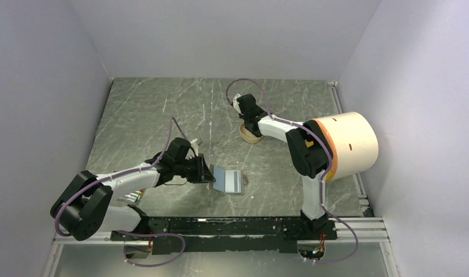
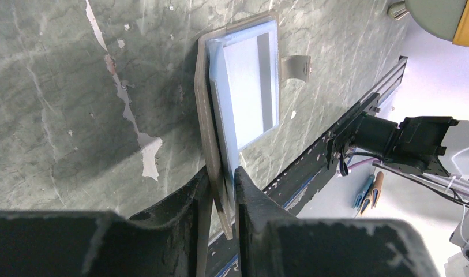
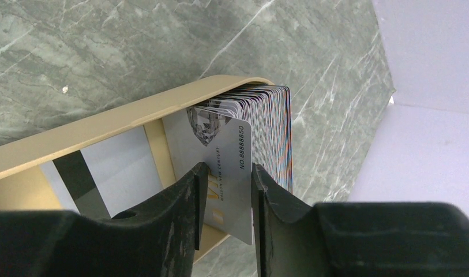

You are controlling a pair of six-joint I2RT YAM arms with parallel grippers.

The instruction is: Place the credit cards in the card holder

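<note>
The card holder (image 2: 249,86), with grey cover and blue-edged white sleeves, lies on the marble table; my left gripper is shut on its left edge. A tan box (image 3: 105,124) at the centre right of the top view holds a dense stack of cards (image 3: 269,127). My right gripper is at that stack, its fingers either side of a silver credit card (image 3: 232,144) at the stack's front; whether it grips the card firmly is unclear.
A large cream cylinder (image 1: 353,144) stands at the right behind my right arm. The back left of the table (image 1: 151,109) is clear. Small items (image 1: 131,196) lie at the front left.
</note>
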